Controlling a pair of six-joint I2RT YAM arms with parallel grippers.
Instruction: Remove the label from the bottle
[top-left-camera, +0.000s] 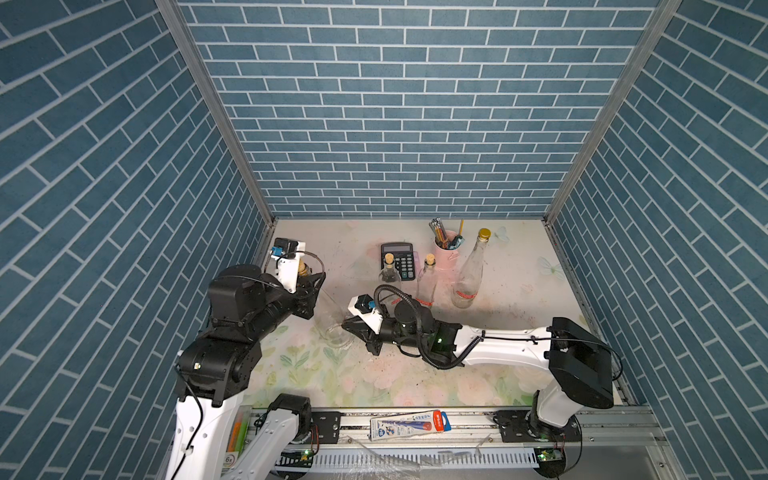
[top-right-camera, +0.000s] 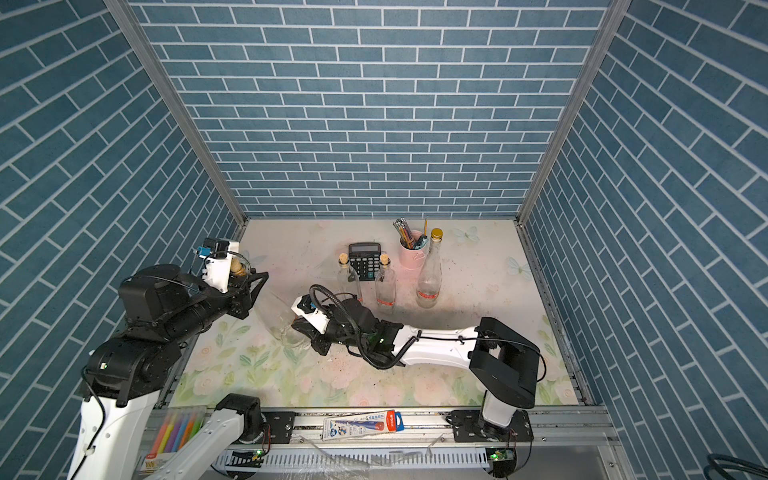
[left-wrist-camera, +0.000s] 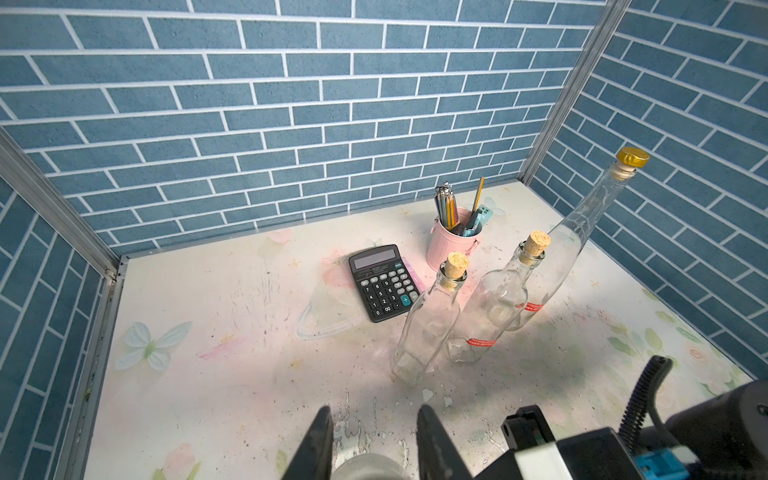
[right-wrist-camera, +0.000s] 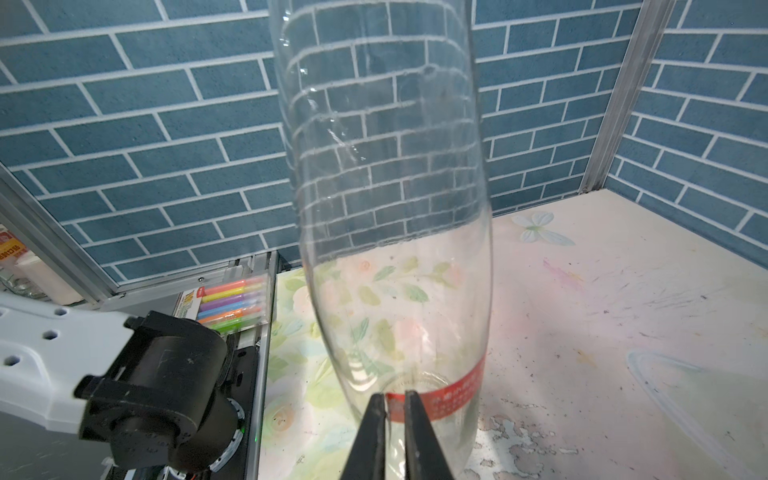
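Note:
A clear glass bottle (right-wrist-camera: 392, 184) stands tilted over the table in the right wrist view, with a red label band (right-wrist-camera: 448, 397) near its base. My left gripper (top-left-camera: 313, 294) is shut on the bottle's upper part; a cork shows beside it. In the left wrist view, a pale round part of the bottle (left-wrist-camera: 368, 465) sits between the fingers. My right gripper is at the label band, its fingertips close together with a narrow gap. Whether they pinch the label's edge is unclear.
Two corked bottles (left-wrist-camera: 432, 320) (left-wrist-camera: 497, 300) and a taller gold-capped bottle (left-wrist-camera: 560, 248) stand behind, near a calculator (left-wrist-camera: 385, 281) and a pink pencil cup (left-wrist-camera: 449, 241). A toothbrush pack (top-left-camera: 408, 425) lies at the front. The table's back left is clear.

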